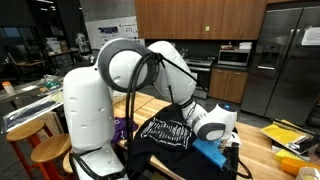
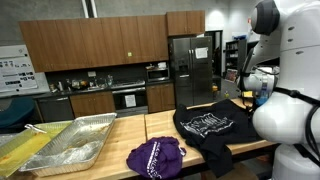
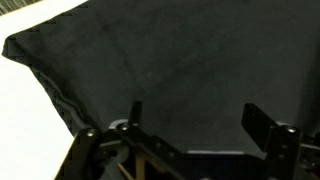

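A black cloth (image 1: 168, 130), which looks like a garment, lies spread over the wooden table. White print on the cloth (image 2: 205, 123) shows in exterior view 2. In the wrist view, my gripper stands open over dark fabric, its two fingers wide apart with nothing gripped between them. The cloth (image 3: 170, 60) fills most of that view, and a folded edge with a corner shows at the left beside a pale surface. Exterior view 1 has the arm low over the cloth's near right part. How far the fingertips are from the fabric I cannot tell.
A bunched purple cloth (image 2: 156, 158) lies on the table near the black one. A foil-like tray (image 2: 72, 147) stands farther left in exterior view 2. Yellow items (image 1: 285, 133) sit at the table's right in exterior view 1, with bare wood (image 1: 255, 150) before them.
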